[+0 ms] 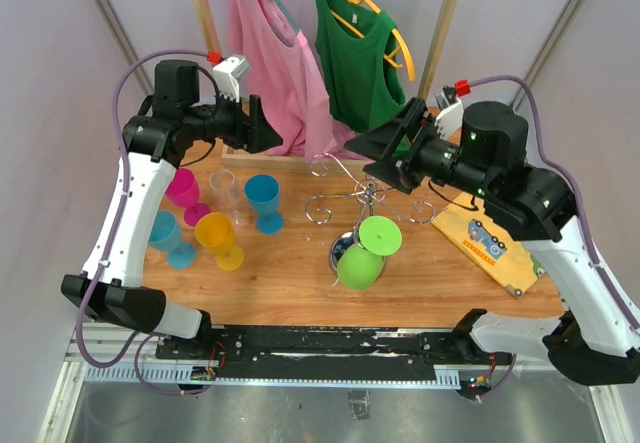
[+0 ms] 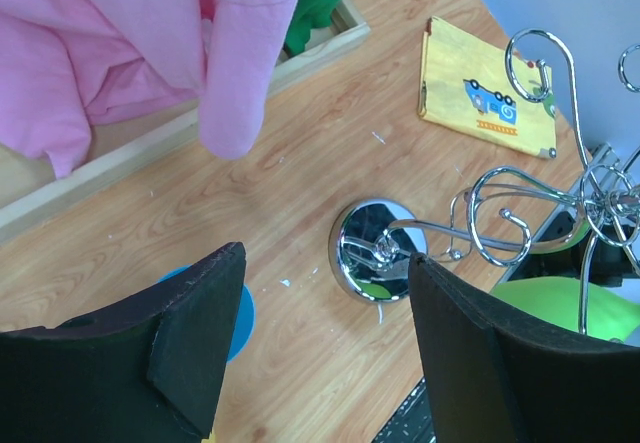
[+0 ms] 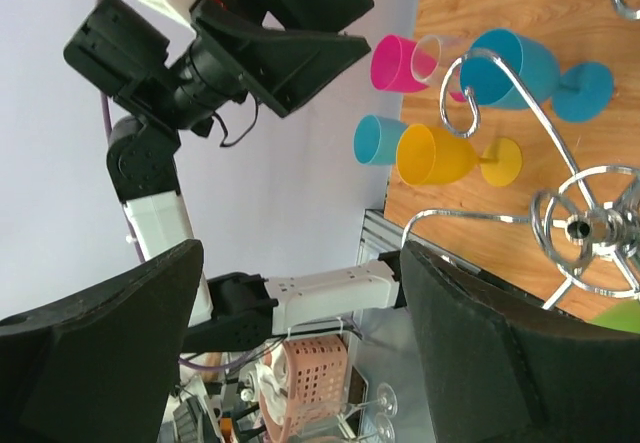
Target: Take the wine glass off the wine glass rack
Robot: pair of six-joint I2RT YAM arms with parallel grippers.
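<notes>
A chrome wine glass rack (image 1: 368,193) with curled arms stands near the middle of the table. From its front arm hangs a green wine glass (image 1: 360,266), its round foot (image 1: 380,235) uppermost. Over the rack's back right side is my right gripper (image 1: 378,155), its fingers apart with nothing between them, clear of the green glass. In the right wrist view a sliver of the green glass (image 3: 622,314) shows beside a finger. My left gripper (image 1: 266,128) stays open and empty at the back left; its view shows the green bowl (image 2: 570,303) past the rack.
Left of the rack stand a yellow goblet (image 1: 216,235), a clear one (image 1: 229,191), a pink one (image 1: 184,191) and two blue ones (image 1: 264,195). A yellow cloth (image 1: 495,253) lies on the right. Clothes on hangers, pink (image 1: 270,63) and green (image 1: 350,63), hang behind.
</notes>
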